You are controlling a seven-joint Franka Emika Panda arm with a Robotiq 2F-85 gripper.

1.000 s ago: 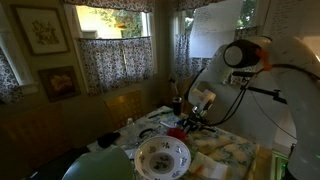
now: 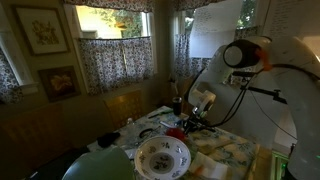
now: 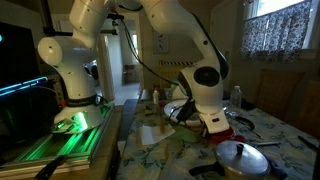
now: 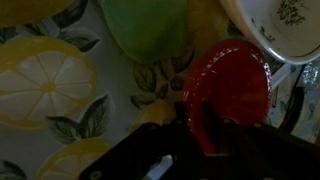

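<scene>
A shiny red bowl-like object (image 4: pixel 240 75) lies on the lemon-patterned tablecloth; its curved rim runs close to my fingers in the wrist view. My gripper (image 3: pixel 218 137) points down over it, its dark fingers nearly closed. From the first exterior side, the gripper (image 2: pixel 192 126) is small and dark, just right of the red object (image 2: pixel 176 133). The fingers stand dim at the bottom of the wrist view, with red showing beyond them. Whether either finger touches the rim, I cannot tell.
A white patterned dish (image 4: pixel 290 22) sits close by the red object. A lidded silver pot (image 3: pixel 242 160) stands at the table's near side. A large white bowl with a floral pattern (image 2: pixel 162 158) and a green rounded object (image 2: pixel 100 163) fill the foreground. Tablecloth shows bare toward the arm's base.
</scene>
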